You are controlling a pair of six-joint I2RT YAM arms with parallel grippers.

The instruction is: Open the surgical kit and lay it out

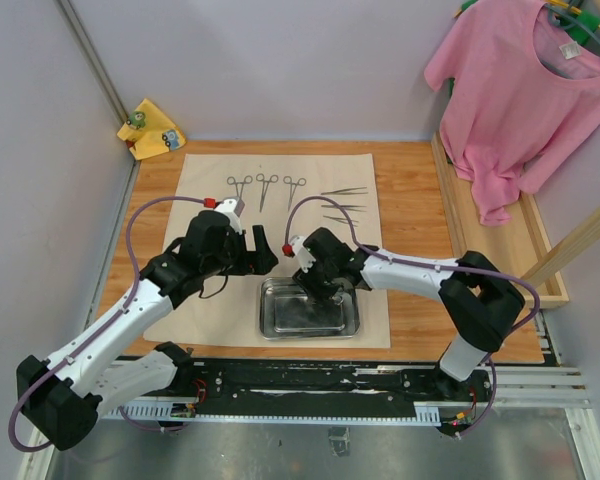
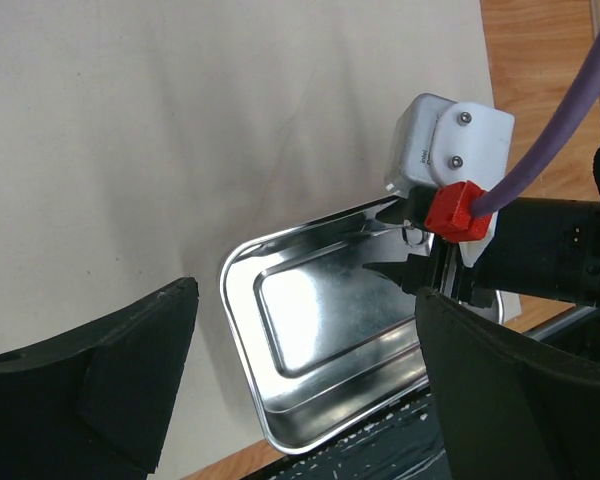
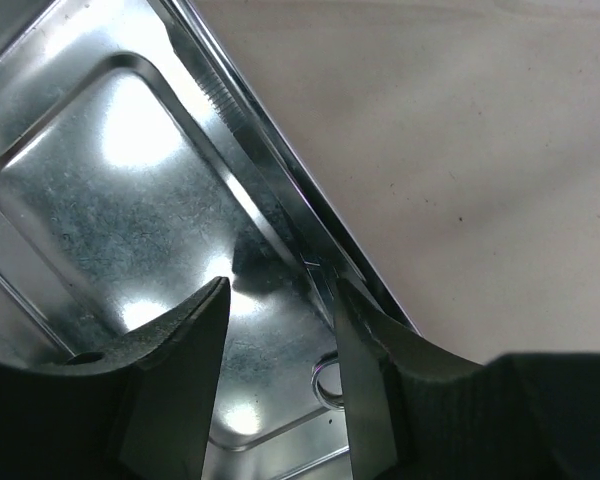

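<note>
A metal tray [image 1: 295, 315] lies on the beige sheet [image 1: 200, 310]. Several scissor-like instruments [image 1: 264, 185] and tweezers [image 1: 342, 191] are laid in rows toward the back. My left gripper [image 1: 263, 250] hangs open left of and above the tray, nothing between its fingers. My right gripper [image 1: 313, 285] is over the tray, fingertips low inside it, partly open. In the right wrist view a ringed instrument [image 3: 325, 385] lies in the tray by the fingers, partly hidden.
A pink shirt [image 1: 515, 90] hangs over a wooden frame [image 1: 450, 200] at the right. A yellow cloth [image 1: 155, 130] is at the back left. The sheet left of the tray is clear.
</note>
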